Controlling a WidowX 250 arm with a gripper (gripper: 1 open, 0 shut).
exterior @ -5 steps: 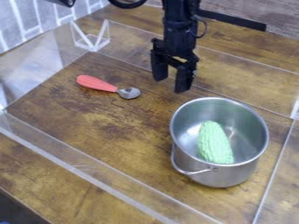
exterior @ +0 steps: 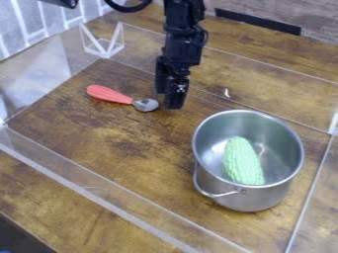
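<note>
My black gripper (exterior: 172,87) hangs open in the upper middle, just right of a spoon with a red handle (exterior: 110,94) and a metal head that lies flat on the wooden table (exterior: 93,148). Its fingers are low, close to the tabletop near the spoon's head. A steel pot (exterior: 278,180) stands at the lower right, holding a pale green bitter melon (exterior: 240,158).
A white wire-like object (exterior: 102,42) is at the upper left by the transparent side panel. The table left of the pot and behind it is largely clear.
My gripper has moved left toward the spoon and turned, so its fingers now appear closer together from this view. The spoon and pot have not moved.
</note>
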